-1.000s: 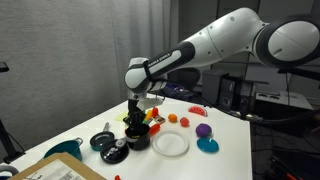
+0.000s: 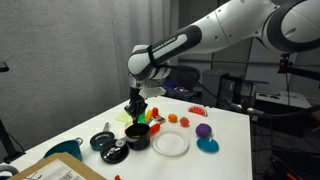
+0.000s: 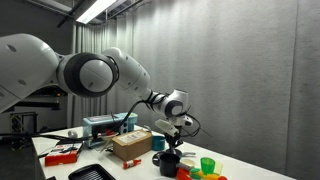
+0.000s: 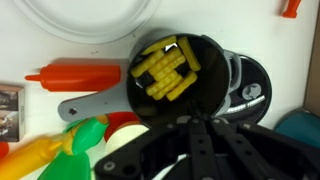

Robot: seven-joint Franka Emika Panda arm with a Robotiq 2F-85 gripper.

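A dark pot (image 4: 207,82) with a grey handle (image 4: 98,103) fills the middle of the wrist view. Several yellow pieces (image 4: 168,75) lie inside it. Just above the pot's lower rim, my gripper appears shut, and nothing shows between its fingers. In exterior view 1 the gripper (image 2: 136,112) hangs above the pot (image 2: 138,137), clear of the table. From the other side, the gripper (image 3: 172,146) is also over the dark pot (image 3: 170,163). Its fingertips are small and dark there.
A white plate (image 2: 170,144) sits to the pot's right. Beside the pot are a red bottle (image 4: 75,76), a green and orange item (image 4: 70,145) and a dark lidded pan (image 4: 250,92). Open table lies at the front right.
My gripper has risen a little from low over the pot. The pot and plate appear unmoved.
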